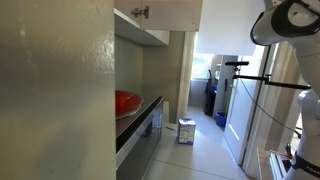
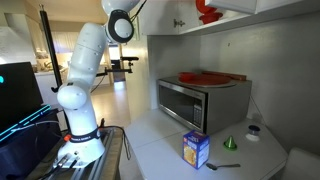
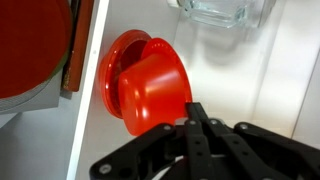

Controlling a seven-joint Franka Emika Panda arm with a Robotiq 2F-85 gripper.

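In the wrist view, a red cup-shaped container (image 3: 155, 92) lies tilted against a wider red bowl or dish (image 3: 112, 62) on a white shelf. My gripper is shut, its tips right at the container's lower right edge. Whether the thin rim is between the fingers cannot be made out. In exterior view 2 the red ware (image 2: 208, 15) shows high up in the wall cabinet, and the gripper is hidden there. The cabinet door (image 1: 168, 15) hides it in exterior view 1.
A clear glass container (image 3: 215, 10) is close by on the shelf. Below are a microwave (image 2: 187, 105) with a large red lid (image 2: 205, 78) on it, a blue box (image 2: 196, 149), a green object (image 2: 230, 143) and a spoon (image 2: 222, 166). The front counter is mostly clear.
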